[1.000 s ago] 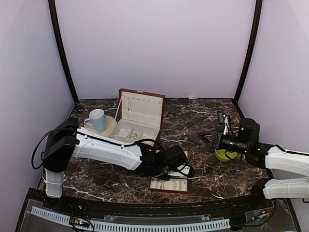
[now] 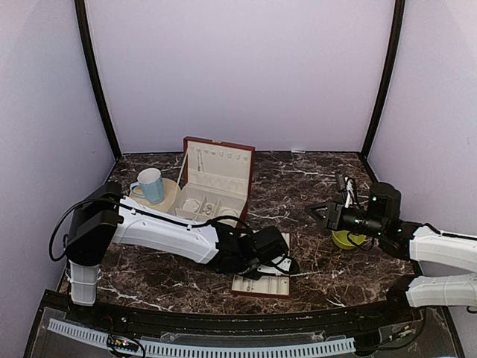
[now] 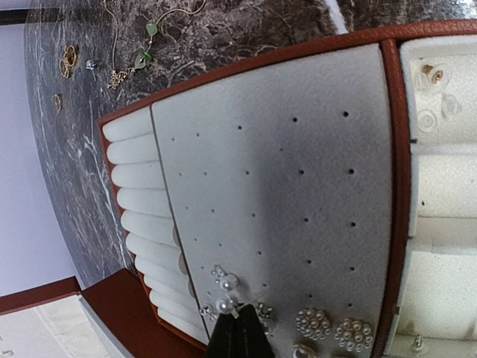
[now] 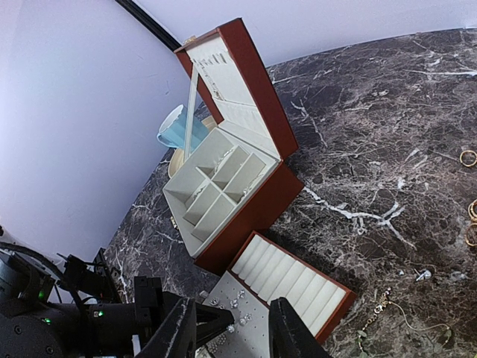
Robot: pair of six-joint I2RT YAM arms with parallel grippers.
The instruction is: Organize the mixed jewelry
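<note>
The jewelry tray (image 3: 272, 186) has a grey panel with rows of holes, several pearl and cluster earrings (image 3: 313, 323) at one end, and white ring rolls (image 3: 146, 200) along a side. My left gripper is shut, its tips down by a pearl earring (image 3: 226, 304); whether they touch it I cannot tell. In the top view the left arm hides much of the tray. My right gripper stands open and empty, off to the right of the tray. Loose on the table lie gold rings (image 3: 68, 60), a stud (image 3: 91, 65) and a green-stone necklace (image 3: 144, 60).
Behind the tray is the open jewelry box (image 4: 242, 198), its lid raised and bracelets in its compartments. A blue mug (image 2: 151, 186) stands on a round coaster at the left. Under the right arm sits a yellow-green bowl (image 2: 347, 239). The table's back right is mostly clear.
My left gripper has shifted very slightly over the tray toward the front edge. The right arm and the box look unchanged.
</note>
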